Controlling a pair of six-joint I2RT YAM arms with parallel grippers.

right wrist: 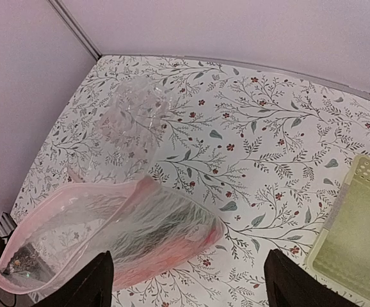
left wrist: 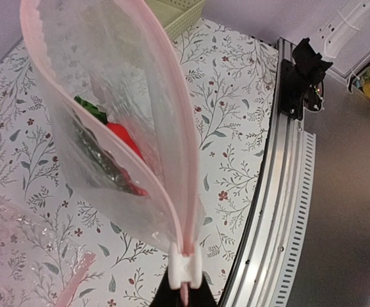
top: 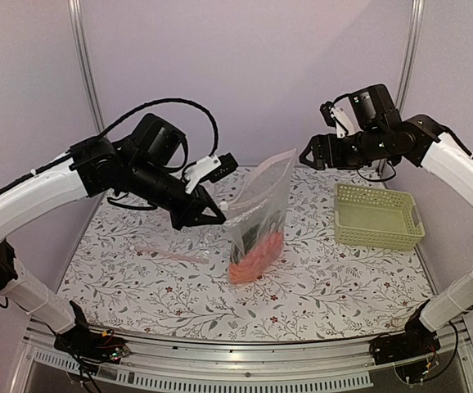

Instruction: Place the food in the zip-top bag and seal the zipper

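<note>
A clear zip top bag (top: 259, 221) with a pink rim hangs near the table's middle, its mouth gaping. Inside lie a red food item (left wrist: 125, 139) and something dark green (left wrist: 92, 109), seen through the plastic. My left gripper (top: 223, 216) is shut on the near end of the bag's rim, right behind a white slider (left wrist: 185, 267). Up at the bag's far right corner, my right gripper (top: 313, 155) stands open and empty, apart from the rim. In the right wrist view its dark fingers (right wrist: 94, 281) are spread wide.
A pale green basket (top: 376, 217) stands empty at the right of the table. Another clear bag with a pink strip (top: 171, 255) lies flat on the left. The floral table surface (top: 335, 286) is bare at the front right.
</note>
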